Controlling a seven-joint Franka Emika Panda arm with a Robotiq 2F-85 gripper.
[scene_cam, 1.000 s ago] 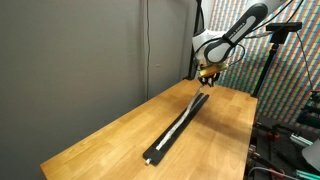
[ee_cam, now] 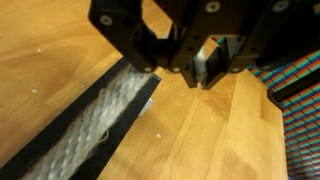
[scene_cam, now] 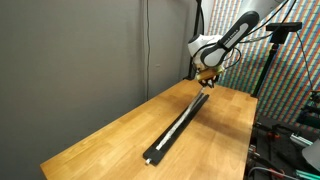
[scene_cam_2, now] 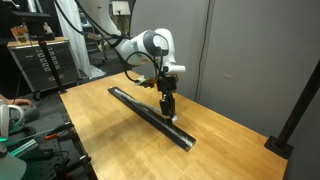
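A long black strip-like board lies on the wooden table, with a pale grey braided rope along it in the wrist view. Over the board's far end in exterior view 1 is my gripper. Its fingers are close together around something pale and greyish, which looks like a part of the rope. In exterior view 2 a small whitish bit shows just under the gripper, beside the board. The fingers hide most of what is between them.
Much of the wooden table is bare on both sides of the board. A grey wall or partition stands along one side. A colourful striped patch shows at the right of the wrist view.
The arm has shifted slightly, with the gripper a little lower over the board's far end. The board and the rope on it look the same.
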